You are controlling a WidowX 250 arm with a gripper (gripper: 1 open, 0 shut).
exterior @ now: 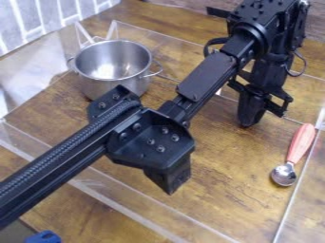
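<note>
My black arm reaches diagonally from the lower left to the upper right of the camera view. Its gripper (253,113) points down near the wooden table (152,197) at the right, its fingertips close together; nothing clear shows between them, and the arm partly hides what lies behind. A steel pot (108,65) with side handles stands at the upper left. An ice-cream scoop (297,146) with a pinkish-red handle lies at the right, below and right of the gripper.
Clear plastic edging runs along the table's sides. A blue object (41,236) shows in the bottom left corner. Bare wood lies across the lower middle and along the top.
</note>
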